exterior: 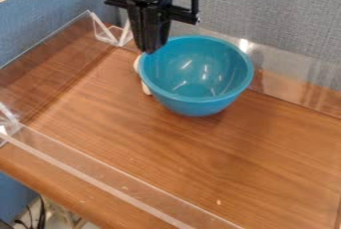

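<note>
My black gripper [150, 36] hangs from the top of the view, shut, with its tips just at the upper-left rim of a blue bowl [200, 79]. I cannot tell whether they touch it. The bowl sits upright on the wooden surface at the back middle. A small pale object [146, 88] shows at the bowl's left side, mostly hidden behind it.
The wooden surface [186, 173] is clear in front and to the right. Clear low walls [293, 90] edge it at the back, with white brackets [110, 32] at the back left. A blue padded box wall [40, 29] stands at the left.
</note>
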